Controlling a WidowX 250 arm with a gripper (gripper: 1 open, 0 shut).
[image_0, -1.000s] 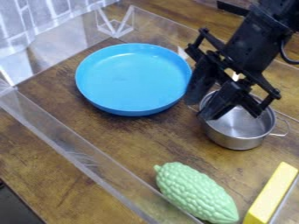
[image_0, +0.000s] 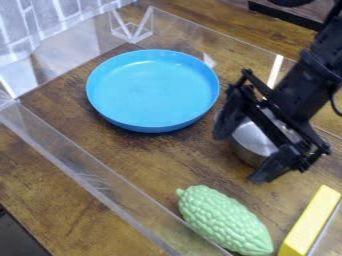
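The black gripper (image_0: 263, 133) stands open at the right, reaching down over a small steel pot (image_0: 251, 143), which it largely hides. Its fingers are around or over the pot; whether they touch it cannot be told. A blue plate (image_0: 151, 88) lies to the left, apart from the gripper.
A green bumpy vegetable toy (image_0: 222, 215) and a yellow block (image_0: 307, 226) lie at the bottom right. Clear plastic walls (image_0: 80, 167) border the wooden surface (image_0: 107, 190). Bare wood lies between plate and vegetable.
The gripper has come lower over the pot and now covers more of it. Plate, vegetable and yellow block are unmoved.
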